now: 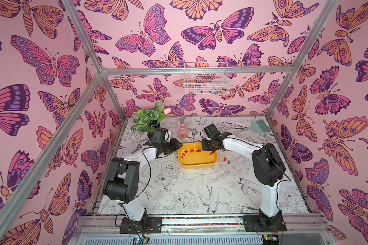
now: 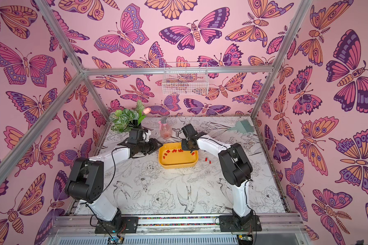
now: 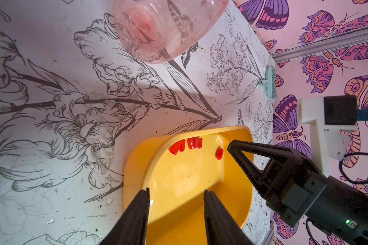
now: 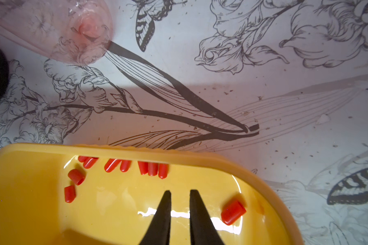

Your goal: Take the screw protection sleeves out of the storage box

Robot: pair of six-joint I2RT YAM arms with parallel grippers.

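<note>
Small red sleeves (image 4: 153,168) lie in the yellow storage box (image 4: 180,155), most of them along its far wall. A single sleeve (image 4: 233,212) sits apart near the box's right end. My right gripper is above the box, slightly open, with a narrow empty gap between its fingers and that lone sleeve to its right. Two red sleeves (image 1: 226,160) rest on the table to the right of the box. My left gripper stands open and empty at the box's left end, its fingers well apart.
Behind the box stands a pink transparent bottle (image 1: 182,129), with a potted plant (image 1: 149,118) to its left. A teal brush (image 1: 259,126) lies at the back right. The front of the table is clear.
</note>
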